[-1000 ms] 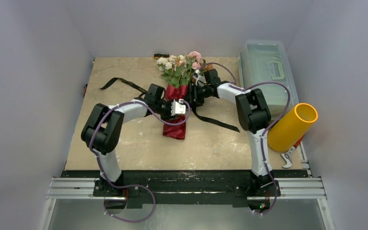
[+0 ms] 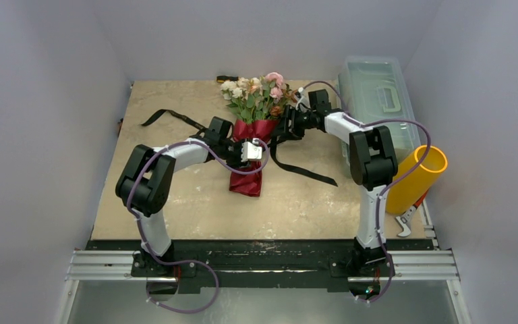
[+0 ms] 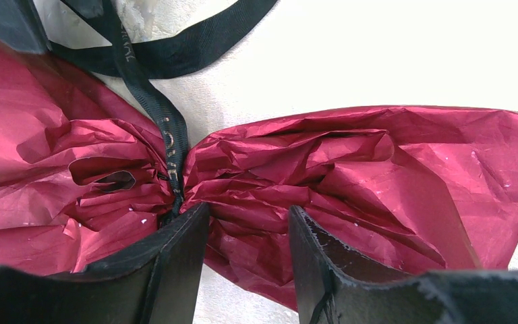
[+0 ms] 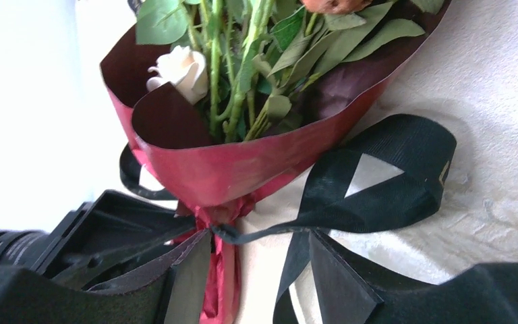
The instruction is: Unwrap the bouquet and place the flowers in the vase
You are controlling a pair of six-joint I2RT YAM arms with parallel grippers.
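Observation:
The bouquet of flowers (image 2: pixel 251 96) lies on the table in crinkled red wrapping (image 2: pixel 245 183), blooms toward the back. A dark ribbon (image 3: pixel 170 138) is tied round its waist, and a ribbon loop (image 4: pixel 405 192) spreads to the right. My left gripper hangs over the wrapping just beside the tie, open, its fingers apart. At the bouquet's right side, my right gripper stands open; a strand of ribbon crosses the view at its fingertips, not clamped. The yellow vase (image 2: pixel 410 187) stands at the right edge of the table, its mouth facing up and empty-looking.
A translucent lidded box (image 2: pixel 378 74) fills the back right corner, close to the right arm. An adjustable wrench (image 2: pixel 405 223) lies by the vase. Loose ribbon tails (image 2: pixel 310 174) stretch over the table. The front middle is clear.
My right gripper has moved to the right and slightly back, away from the bouquet's middle. The left arm has hardly moved, and bouquet and vase stay where they were.

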